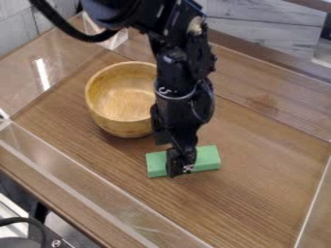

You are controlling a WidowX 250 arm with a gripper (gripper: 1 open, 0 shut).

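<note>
My black gripper (180, 157) is lowered over a mint-green block (203, 159) on the wooden table (246, 203). Its open fingers reach down to the block, near its middle. Whether they touch it is hard to tell, as the gripper covers part of the block.
A large tan bowl (110, 97) sits behind the block to the left, partly hidden by my arm. The table's right and front parts are clear. Raised edges border the table, and a dark cable lies at the lower left.
</note>
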